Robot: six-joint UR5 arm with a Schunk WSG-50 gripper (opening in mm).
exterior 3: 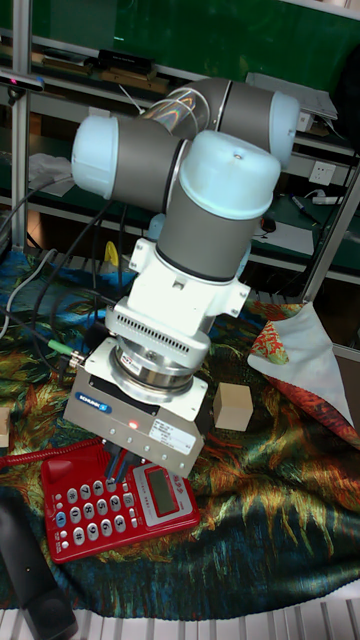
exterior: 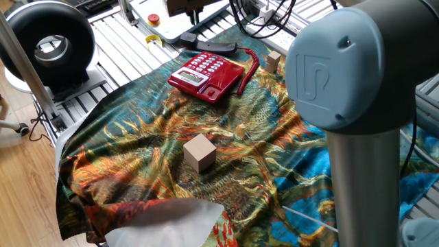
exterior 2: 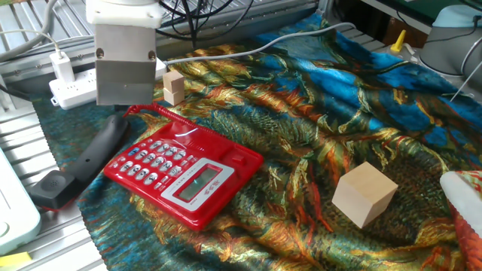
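Note:
A red desk phone (exterior 2: 184,173) rests on the patterned cloth, keypad and small display facing up. Off its cradle, the black handset (exterior 2: 89,159) lies beside the phone, with the red coiled cord running behind. My gripper (exterior 3: 116,467) hangs fingers down; in exterior view 3 it overlaps the phone's back edge, while exterior view 2 shows its metal body (exterior 2: 126,66) above the far end of the handset. The dark fingers look close together, with no object visible between them, but their gap is too small to judge.
A wooden cube (exterior: 199,153) sits alone on the cloth (exterior: 130,137). Small wooden blocks (exterior 2: 174,88) stand behind the phone, near a white power strip (exterior 2: 75,92) and loose cables. The cloth's front corner (exterior: 168,223) is folded over. Bare cloth surrounds the cube.

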